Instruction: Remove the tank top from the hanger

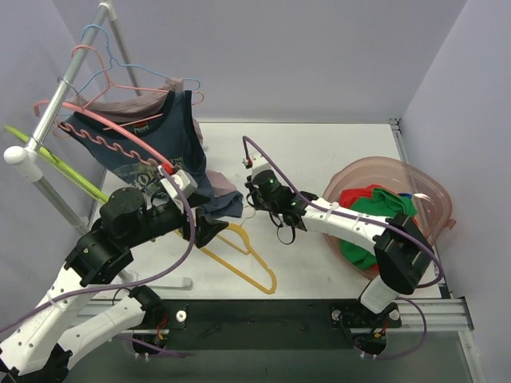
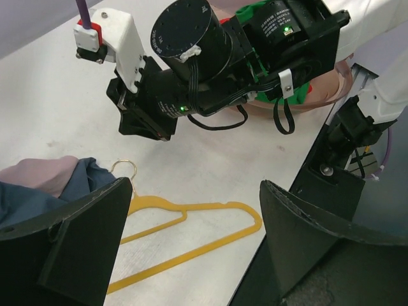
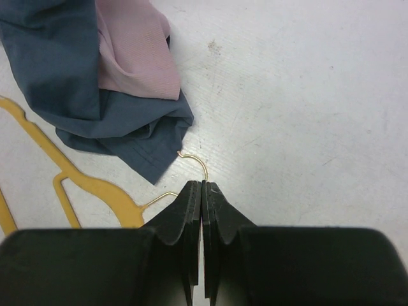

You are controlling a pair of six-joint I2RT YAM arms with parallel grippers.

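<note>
A dark blue tank top [image 1: 144,140] hangs on the rack at upper left, over pink cloth; its lower end [image 3: 76,83] lies on the table. A yellow hanger [image 1: 259,283] lies bare on the table, its wire hook [image 2: 124,162] beside the cloth. My left gripper [image 1: 200,227] is over the table left of that hook, open, with the hanger seen between and below its fingers in the left wrist view. My right gripper is shut at the hook; whether any wire is between its fingertips I cannot tell.
A pink tub [image 1: 435,223] with red and green cloths stands on the right. The metal rack [image 1: 54,104] with several hangers takes up the left. The table [image 1: 303,152] is clear at centre back.
</note>
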